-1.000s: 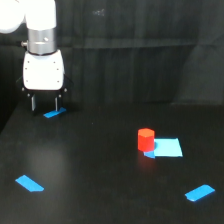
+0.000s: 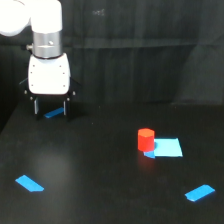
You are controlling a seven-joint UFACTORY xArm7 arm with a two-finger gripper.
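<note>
My gripper (image 2: 51, 106) is at the upper left in the camera view, pointing down, its two dark fingers apart with nothing seen between them. A blue strip (image 2: 54, 113) lies on the table by the fingertips; whether they touch the table cannot be told. A red block (image 2: 146, 138) with a hexagonal outline stands to the right of the table's middle, well away from the gripper. Against its right side in the view lies a light blue square (image 2: 168, 147), partly hidden by the block. A bit of darker blue (image 2: 149, 154) shows at the block's foot.
The black table (image 2: 95, 165) is mostly bare across its middle and front. One more blue strip (image 2: 29, 184) lies at the front left, another blue strip (image 2: 200, 192) at the front right. A dark curtain (image 2: 140, 60) hangs behind.
My gripper has shifted a little to the right and slightly lower in the view, its fingers still apart. The block, square and strips have not moved.
</note>
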